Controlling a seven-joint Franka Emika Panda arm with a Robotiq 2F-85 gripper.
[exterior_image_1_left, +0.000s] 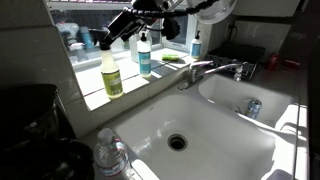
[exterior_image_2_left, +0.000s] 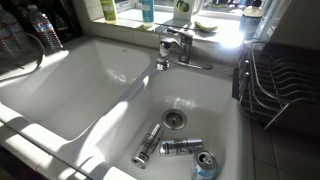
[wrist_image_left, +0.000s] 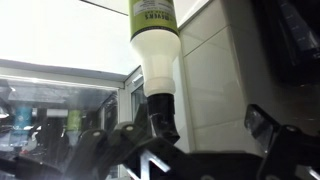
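Observation:
On the windowsill stands a yellow-green bottle with a white neck and a dark top. My gripper is open beside the bottle's top in exterior view 1. In the wrist view the bottle appears upside down, its dark cap low in the frame. The cap lies nearer the left side of my open gripper, and the right finger stands clear of it. Whether the left finger touches the cap cannot be told, as that area is dark.
A blue bottle and another soap bottle share the sill. Below are two basins with a faucet between them. Several cans lie in one basin. A wire rack and clear water bottles flank the sink.

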